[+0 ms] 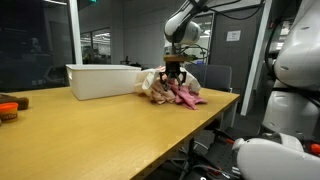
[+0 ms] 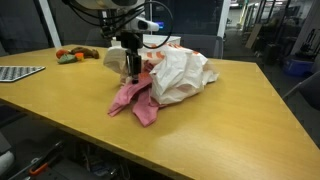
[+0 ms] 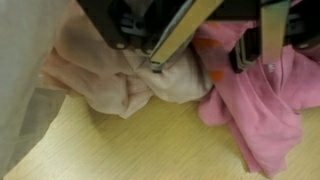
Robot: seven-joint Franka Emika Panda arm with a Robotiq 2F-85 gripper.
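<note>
Crumpled pink cloth [image 2: 140,102] lies on the wooden table, spilling toward its near edge in exterior view 2. A pale beige cloth [image 3: 105,75] is bunched beside the pink cloth [image 3: 265,115] in the wrist view. Directly over this pile, my gripper points down with its fingers apart. Cloth shows beneath the gap, and I see nothing clamped there. In exterior view 1 the gripper [image 1: 177,77] is low at the heap; whether its tips touch fabric is unclear. A large crumpled white bag [image 2: 182,75] sits against the pile.
A long white box [image 1: 103,81] stands at the table's back. Small red and orange items [image 2: 78,56] and a metal grid [image 2: 18,73] lie farther off. Broad bare tabletop [image 1: 110,130] stretches away from the pile.
</note>
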